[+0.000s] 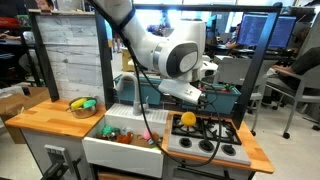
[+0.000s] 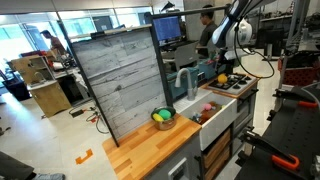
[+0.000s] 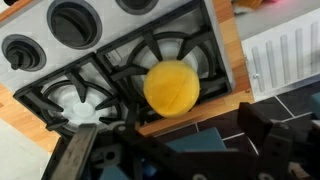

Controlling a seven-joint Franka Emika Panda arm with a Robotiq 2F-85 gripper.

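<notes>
A round yellow-orange object rests on a burner grate at the left rear of the stove. Seen from above in the wrist view, the yellow object covers part of the black grate and lies a little ahead of my gripper. Dark finger parts stand apart along that view's lower edge, so the gripper is open, and nothing shows between them. In exterior view 1 my gripper hangs above the stove's rear, close over the yellow object but apart from it.
Left of the stove lies an open sink holding several colorful items. Behind it rises a faucet. A bowl of colored things sits on the wooden counter. Knobs line the stove's front.
</notes>
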